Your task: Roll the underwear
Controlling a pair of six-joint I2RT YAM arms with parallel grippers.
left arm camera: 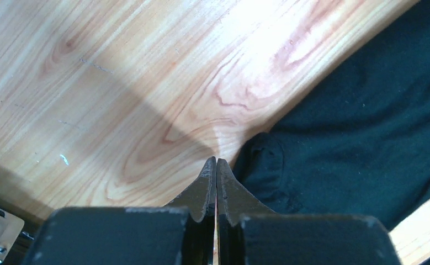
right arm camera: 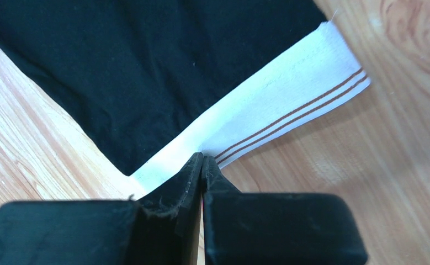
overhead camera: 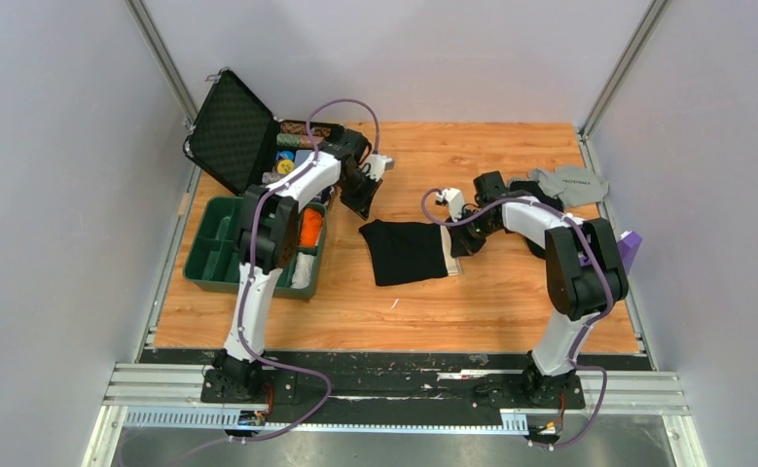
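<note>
The black underwear point(overhead camera: 404, 253) lies flat on the wooden table, with its white, brown-striped waistband point(right arm camera: 290, 105) along the right side. My left gripper is shut, its tips just off the upper-left corner of the cloth, nothing visible between them. My right gripper is shut over the white waistband; I cannot tell whether its tips touch it, and nothing shows held between them.
A green divided box point(overhead camera: 209, 277) with orange and white cloths is at the left, below an open black case point(overhead camera: 229, 126). Grey and dark garments point(overhead camera: 574, 185) lie at the right. The table's front middle is clear.
</note>
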